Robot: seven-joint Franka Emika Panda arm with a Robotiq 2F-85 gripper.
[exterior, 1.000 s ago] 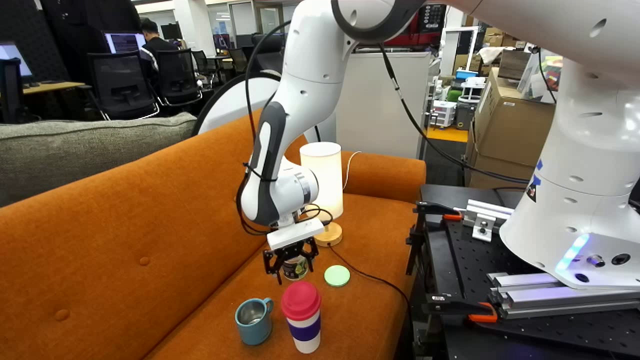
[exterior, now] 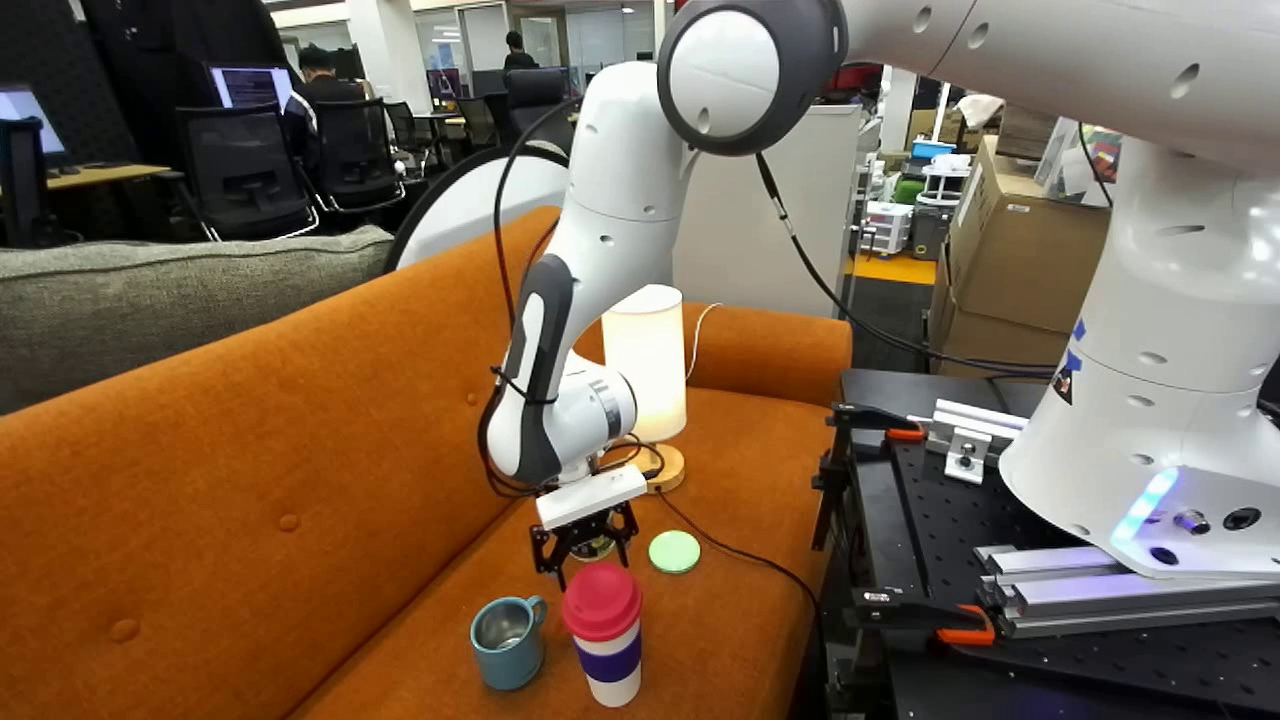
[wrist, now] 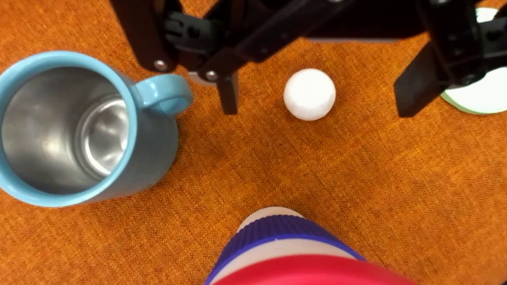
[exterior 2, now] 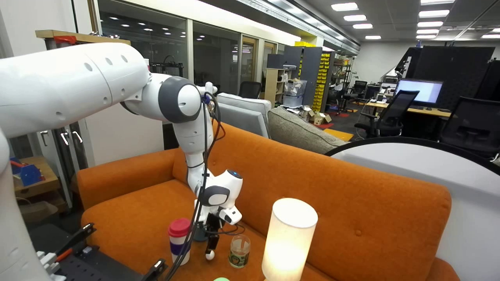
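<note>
In the wrist view a white ball (wrist: 309, 94) rests on the orange seat, in line with the gap of my gripper, whose fingers stand wide open on either side. Exterior view 2 has the ball (exterior 2: 209, 255) at the tip of the dark gripper. A blue mug (wrist: 151, 142) with a steel inside stands left of the fingers, its handle near the left finger. The white cup (exterior: 603, 636) with red lid and purple sleeve is close to my gripper (exterior: 594, 577) in exterior view 1, where the ball is hidden.
A clear glass (exterior 2: 239, 251) stands beside the gripper. A pale green disc (exterior: 674, 552) lies on the seat, near a lit lamp (exterior: 645, 360) with its cable. The sofa backrest (exterior: 300, 480) rises behind; seat room shows beyond the mug.
The arm has come down, bringing the open gripper lower toward the seat and nearer the red-lidded cup. The mug, cup and disc have stayed in place.
</note>
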